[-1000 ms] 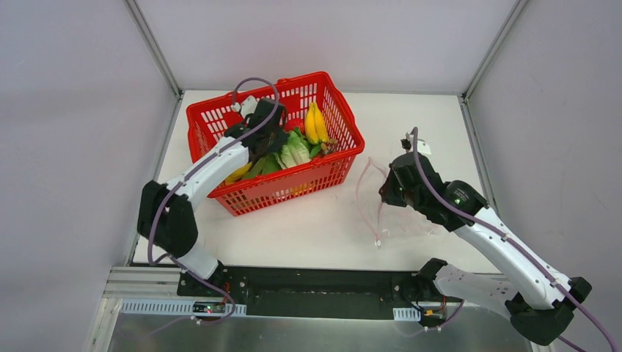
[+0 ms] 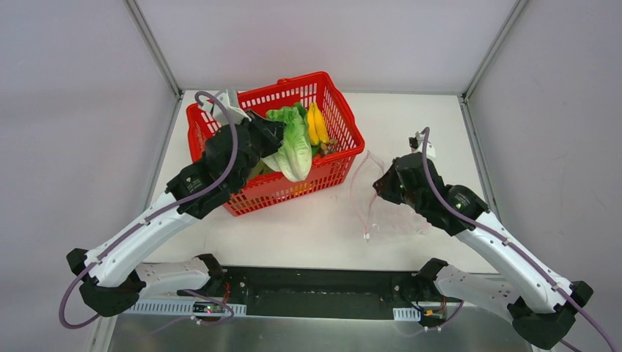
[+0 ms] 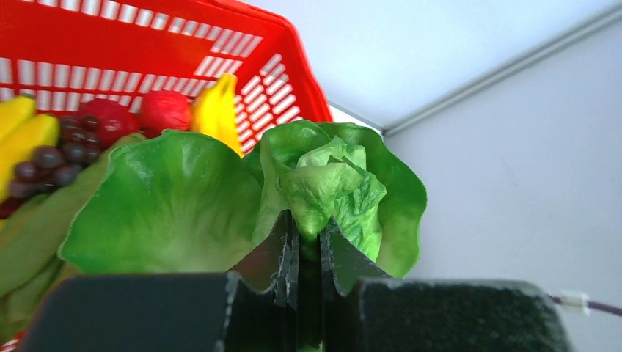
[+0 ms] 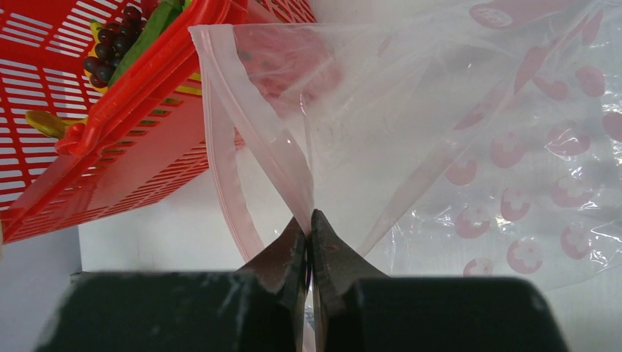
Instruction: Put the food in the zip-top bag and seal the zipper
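Note:
A green leafy lettuce [image 2: 296, 150] hangs above the red basket, with my left gripper shut on its inner leaves. In the left wrist view the lettuce [image 3: 172, 209] spreads wide in front of the fingers. My right gripper is shut on the pink zipper edge of a clear zip top bag [image 4: 433, 139]. The bag's mouth gapes on both sides of the pinched edge, and its body with red fruit prints stretches to the right. Seen from above, the bag [image 2: 369, 213] lies between the basket and the right arm.
The red basket [image 2: 286, 192] stands at the back left of the white table. It holds bananas [image 2: 317, 125], dark grapes [image 3: 55, 165], red fruit [image 3: 163, 110] and other produce. The table's front middle is clear.
My left gripper has risen out of the basket with the lettuce. The right arm has shifted slightly left with the bag's edge.

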